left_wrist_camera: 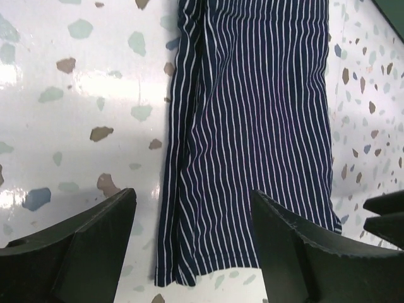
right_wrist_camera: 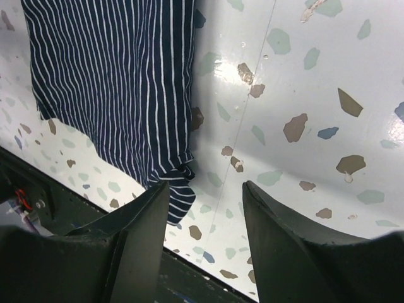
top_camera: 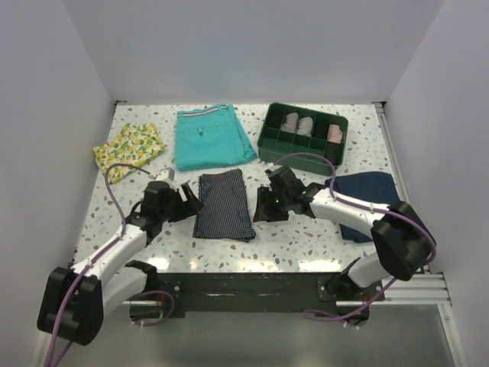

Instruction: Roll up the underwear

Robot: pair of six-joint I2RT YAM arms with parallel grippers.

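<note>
The navy-and-white striped underwear (top_camera: 222, 206) lies on the speckled table between my arms, its long sides folded inward, with a small crumpled flap at the near right corner. My left gripper (top_camera: 189, 200) hangs open at its left side; in the left wrist view the fingers (left_wrist_camera: 82, 252) frame that folded edge, nothing held. My right gripper (top_camera: 269, 203) stands open to the right of the cloth; in the right wrist view its fingers (right_wrist_camera: 274, 252) are over bare table and beside the crumpled corner (right_wrist_camera: 173, 196).
A green divided box (top_camera: 302, 160) with rolled items is at the back right. A teal garment (top_camera: 214, 138) and yellow patterned cloth (top_camera: 128, 151) lie at the back left, a dark navy cloth (top_camera: 359, 183) at the right. The front table edge borders the work area.
</note>
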